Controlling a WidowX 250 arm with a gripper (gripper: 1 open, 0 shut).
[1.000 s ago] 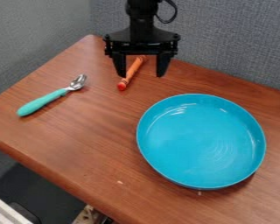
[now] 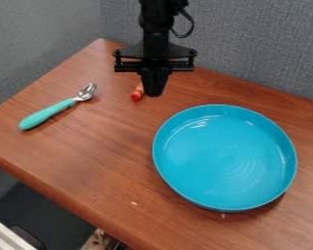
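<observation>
My black gripper hangs over the back middle of the wooden table, in front of a small orange-red object that is mostly hidden behind it; whether the fingers are open or shut is hard to make out. A turquoise-handled metal utensil lies on the left. A round blue plate sits on the right.
The wooden table has clear room at the front left and centre. Grey padded walls stand behind and to the left. The table's front-left edge drops to a dark floor area.
Over the last second the gripper has moved down and its fingers have drawn toward the middle, covering more of the orange-red object. The plate and utensil have not moved.
</observation>
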